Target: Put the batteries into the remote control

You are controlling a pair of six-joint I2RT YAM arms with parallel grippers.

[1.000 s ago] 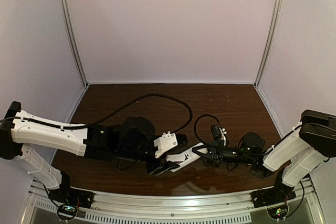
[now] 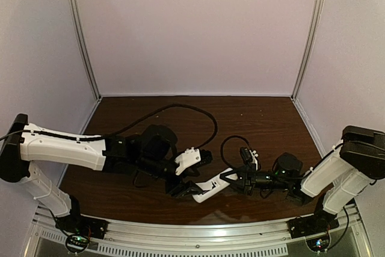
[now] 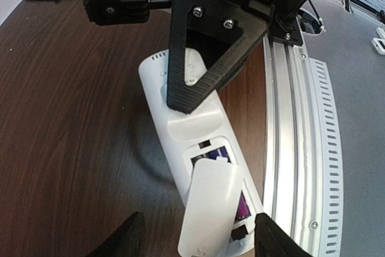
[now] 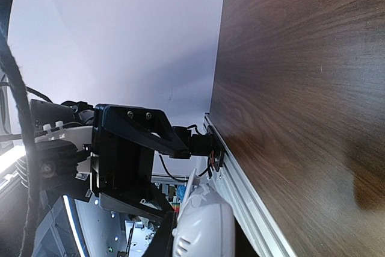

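Observation:
The white remote (image 2: 213,186) is held near its upper end by my right gripper (image 2: 231,177), shut on it. In the left wrist view the remote (image 3: 186,121) shows its open battery compartment with a blue and a purple battery (image 3: 240,206) in it, partly covered by a loose white battery cover (image 3: 210,197) lying askew. My left gripper is open, its two fingers either side of the cover's lower end. The right wrist view shows the remote's end (image 4: 201,227) close up.
Dark wooden table (image 2: 192,118) is clear behind both arms, apart from loose cables. A metal rail (image 2: 198,228) runs along the front edge, close beside the remote.
Over the last second my left gripper has shifted slightly up in the top view, and the remote and right gripper slightly too.

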